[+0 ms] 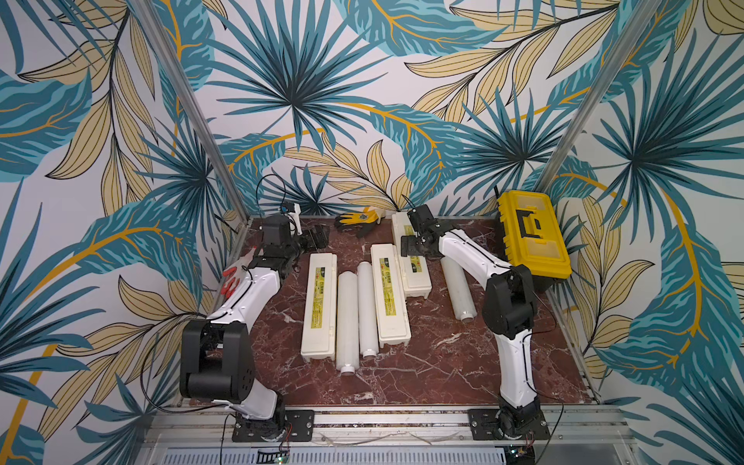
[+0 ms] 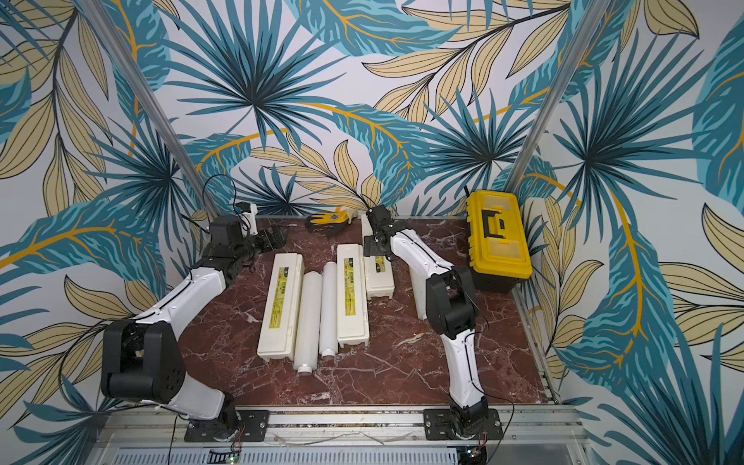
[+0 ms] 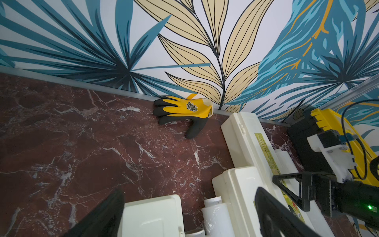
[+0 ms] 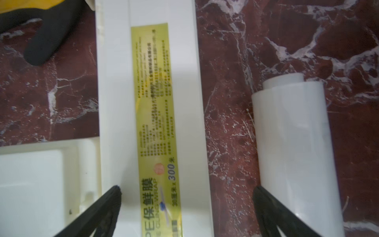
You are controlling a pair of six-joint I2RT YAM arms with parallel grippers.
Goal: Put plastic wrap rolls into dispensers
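Observation:
Three long white dispensers with yellow labels lie on the table: a left one (image 1: pixel 318 306), a middle one (image 1: pixel 390 294) and a right one (image 1: pixel 417 283) set farther back. Between the left and middle dispensers lie two white wrap rolls, one longer-looking (image 1: pixel 348 321) and one beside it (image 1: pixel 367 310). Right of the right dispenser is a third roll (image 4: pixel 296 150). My left gripper stands open and empty behind the left dispenser's far end. Over the right dispenser, my right gripper is open too, the labelled lid showing between its blurred fingers.
A yellow-and-black glove (image 3: pixel 185 110) lies by the back wall. The yellow toolbox (image 1: pixel 534 232) occupies the back right corner. Bare marble (image 1: pixel 449 368) spreads along the front and right of the table.

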